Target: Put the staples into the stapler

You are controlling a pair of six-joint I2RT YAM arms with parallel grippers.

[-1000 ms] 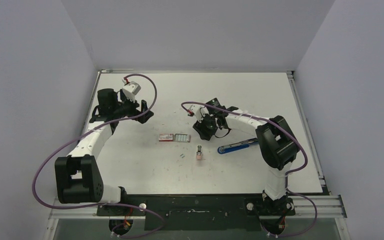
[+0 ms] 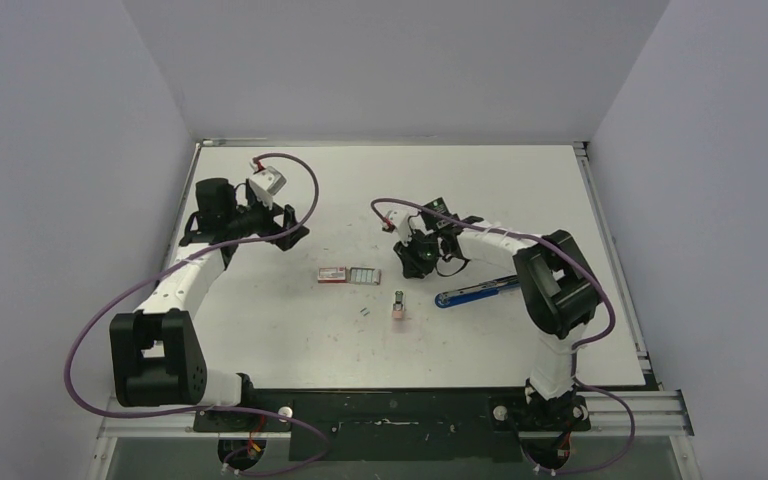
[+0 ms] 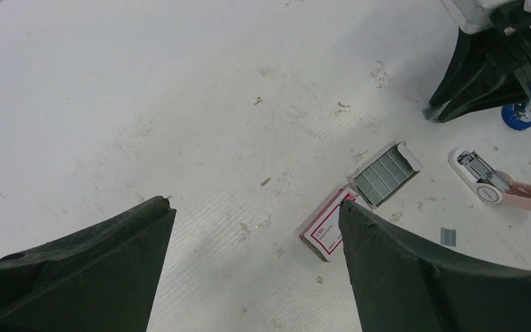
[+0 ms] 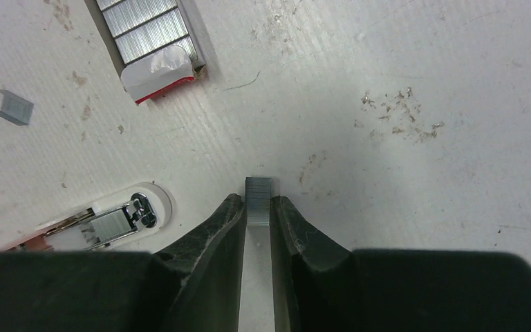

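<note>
A small grey strip of staples is pinched between the tips of my right gripper, its far end sticking out beyond them. In the right wrist view it appears at or just above the white table. The pink and white stapler lies in front of that gripper; its white nose and metal tray show at the lower left of the right wrist view. Far to the left, my left gripper hangs wide open with nothing between its fingers.
An open staple box with rows of strips touches its red and white sleeve. Another loose strip lies left of the stapler. A blue tool is right of it. The back of the table is clear.
The right gripper's fingers have come together onto the staple strip. Its arm has shifted slightly; the left arm has barely moved.
</note>
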